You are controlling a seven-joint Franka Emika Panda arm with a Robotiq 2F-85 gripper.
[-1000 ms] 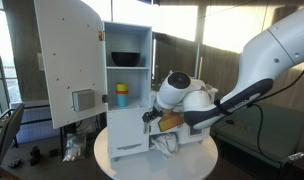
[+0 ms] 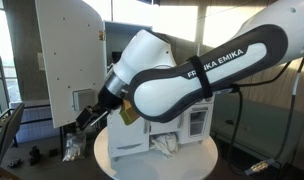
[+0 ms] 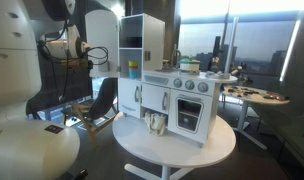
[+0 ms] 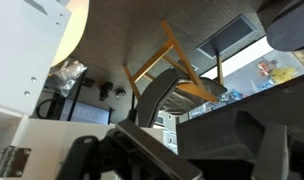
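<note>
My gripper [image 2: 86,118] hangs at the left of the white toy kitchen [image 2: 132,137], in front of the open cabinet door [image 2: 70,55]. In the wrist view its dark fingers [image 4: 157,160] stand wide apart with nothing visible between them. Part of the white furniture [image 4: 27,85] fills the left of that view, with the floor beyond. A whitish cloth-like item [image 2: 165,143] lies in the kitchen's lower opening. The arm hides most of the shelves in exterior view 1; from the other side a stacked yellow and blue container [image 3: 133,70] shows on a shelf.
A pot [image 3: 188,64] stands on the kitchen's stove top. The round white table [image 3: 207,153] bears the kitchen, with a bare front edge. A wooden chair [image 4: 172,60] and a clear plastic bag [image 2: 74,148] are on the floor.
The arm has swung left and come closer to the camera in exterior view 1. My gripper has moved from the kitchen's front to its left side. The bowl and the container are now covered.
</note>
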